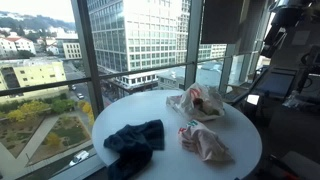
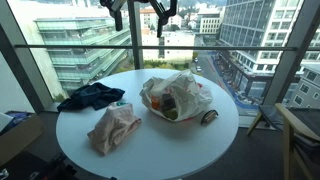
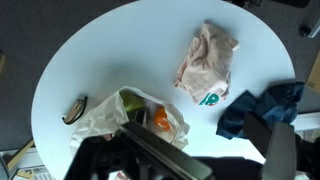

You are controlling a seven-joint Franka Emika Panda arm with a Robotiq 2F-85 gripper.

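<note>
High above the round white table (image 2: 75,135), my gripper (image 2: 139,31) stands open, its two fingers wide apart with nothing between them. An open white plastic bag (image 2: 190,90) lies on the table; orange, green and dark items (image 3: 161,118) show inside it. Beside it rests a crumpled pale pink bag (image 2: 114,128) with a green mark. A dark blue cloth (image 1: 135,142) lies bunched near the table's edge. On the other side of the plastic bag is a small dark object (image 3: 75,110) with a tan part, too small to identify.
Large windows (image 1: 135,45) stand behind the table. A wooden chair (image 2: 300,135) is close to its rim in exterior view 2. Bare tabletop lies between the pink bag and the small dark object in the wrist view.
</note>
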